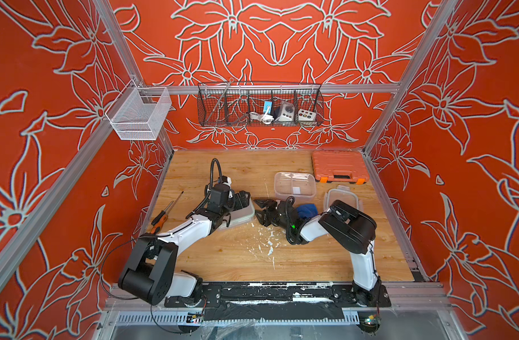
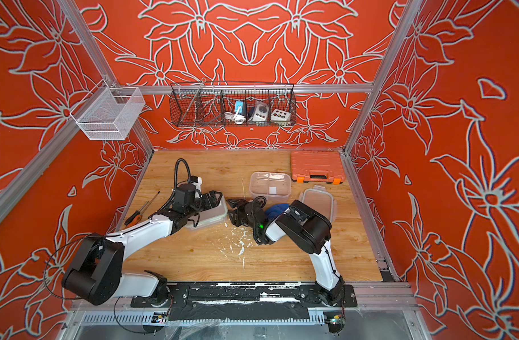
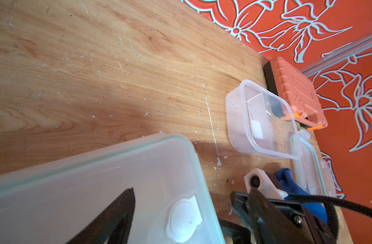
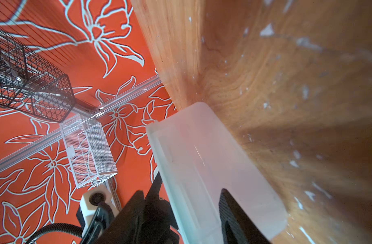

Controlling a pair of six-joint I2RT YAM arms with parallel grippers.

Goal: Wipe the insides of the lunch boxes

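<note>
A frosted lunch box (image 1: 240,218) with a pale green rim lies left of the table's middle, partly hidden by my left arm. Above it, my left gripper (image 1: 245,199) is part open; one dark finger (image 3: 123,215) crosses the box's frosted surface. From the right, my right gripper (image 1: 258,210) reaches the near side of the box's right end, its fingers spread, with the box's end (image 4: 218,174) in front of them. Whether they touch it is unclear. A clear lunch box (image 1: 294,185) sits empty of food farther back. Beneath my right arm, a blue cloth (image 1: 306,211) lies partly covered.
White flakes (image 1: 265,243) are scattered over the front middle. At right lies a clear box or lid (image 1: 341,196), partly behind the arm, with an orange case (image 1: 340,166) behind it. Screwdrivers (image 1: 162,217) lie at the left edge. The back left is clear.
</note>
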